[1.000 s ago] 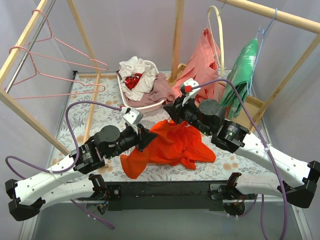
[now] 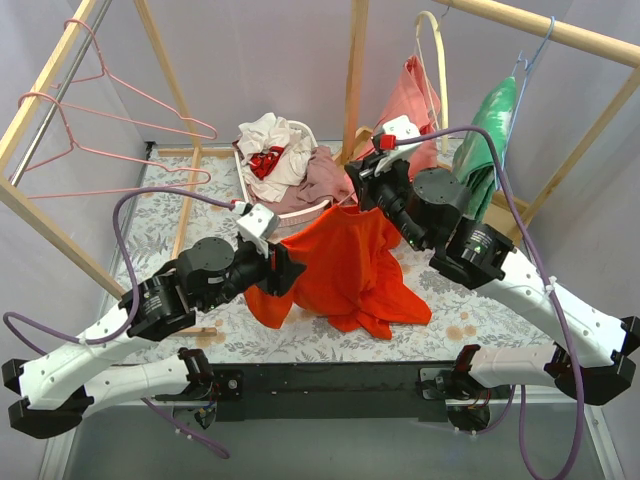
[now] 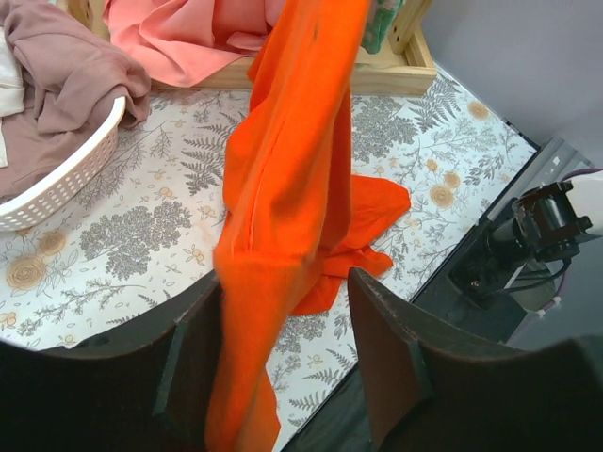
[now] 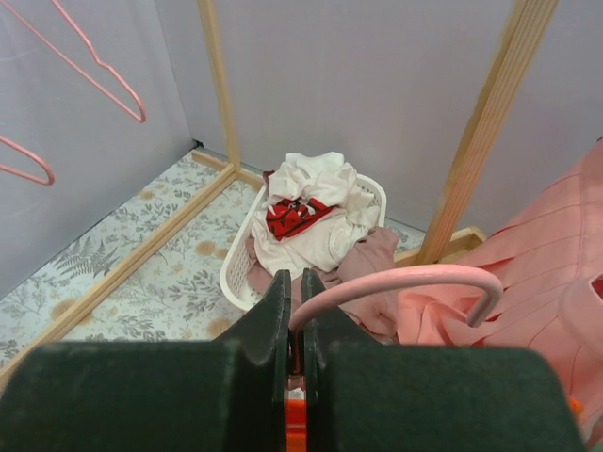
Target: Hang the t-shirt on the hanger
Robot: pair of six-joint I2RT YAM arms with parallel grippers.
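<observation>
An orange-red t-shirt [image 2: 340, 265] hangs bunched between my arms, its lower part lying on the patterned table. In the right wrist view a pink hanger [image 4: 405, 277] is pinched at its thin rod by my right gripper, which is shut on it. Some orange cloth shows just below those fingers. My left gripper stands open, a fold of the shirt [image 3: 273, 235] passing between its spread fingers without being clamped. How much of the hanger lies inside the shirt is hidden.
Pink hangers [image 2: 130, 150] hang on the left rail. A white basket [image 2: 298, 216] of clothes stands at the back. To the right, a salmon garment [image 2: 405, 110] and a green one [image 2: 485, 140] hang from the rack. A wooden post [image 2: 355, 80] rises behind my right gripper.
My right gripper has risen and shifted right, drawing the shirt's upper part up. The left gripper has moved slightly left.
</observation>
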